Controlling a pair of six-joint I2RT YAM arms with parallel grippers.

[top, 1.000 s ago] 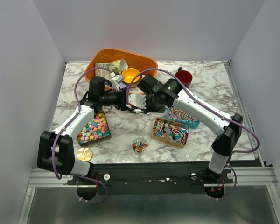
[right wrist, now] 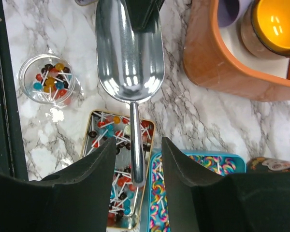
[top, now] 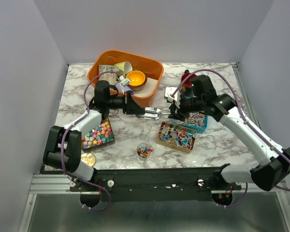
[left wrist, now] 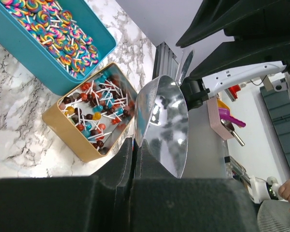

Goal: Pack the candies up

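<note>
A shiny metal scoop (top: 150, 114) hangs above the table, between the two arms. My left gripper is shut on the edge of its bowl. Around the scoop's slim handle (right wrist: 137, 145), the right gripper stands open, a gap showing on each side. Below, a gold tin (left wrist: 70, 135) holds ball lollipops, and a clear jar (right wrist: 46, 79) has more of them. Swirl lollipops fill the teal box (left wrist: 38, 72). In the top view, a dark tray (top: 104, 145) of colourful candies sits at the left, partly behind the left arm.
At the back, an orange bin (top: 155, 68) holds cups and bowls. A red-and-black mug (top: 186, 79) stands right of it, partly hidden by the right arm. A gold lid (top: 88, 159) lies near the front left. Bare marble tabletop (top: 123, 133) shows between tray and tin.
The right gripper drew back to the right. Over the last second, the right wrist moved to the right while the left gripper moved a little to the right and toward the front, and rose slightly.
</note>
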